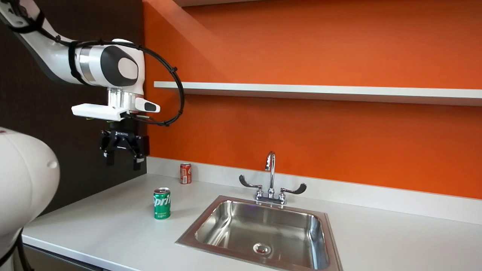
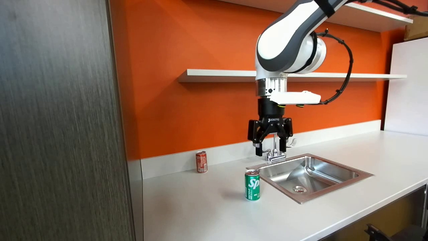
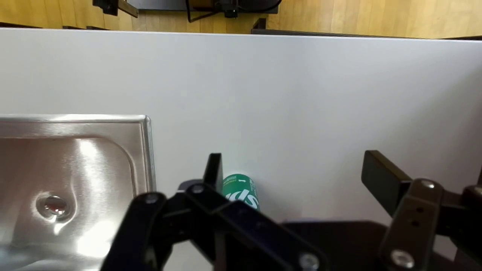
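My gripper (image 1: pixel 122 164) is open and empty, pointing down well above the counter. In exterior view 2 the gripper (image 2: pixel 271 153) appears above and slightly right of a green Sprite can (image 2: pixel 252 185). That Sprite can (image 1: pixel 162 204) stands upright on the counter, left of the sink. From the wrist, the Sprite can (image 3: pixel 241 189) shows just inside the left finger, partly covered by the gripper's linkage. A red can (image 1: pixel 185 173) stands upright farther back near the wall; exterior view 2 shows the same red can (image 2: pixel 201 162), and the wrist view does not.
The steel sink (image 1: pixel 205 250) is set into the counter, with a faucet (image 1: pixel 271 174) behind it. A white shelf (image 1: pixel 316 90) runs along the orange wall. A dark panel (image 2: pixel 60 120) closes off one end of the counter. Counter space around the cans is clear.
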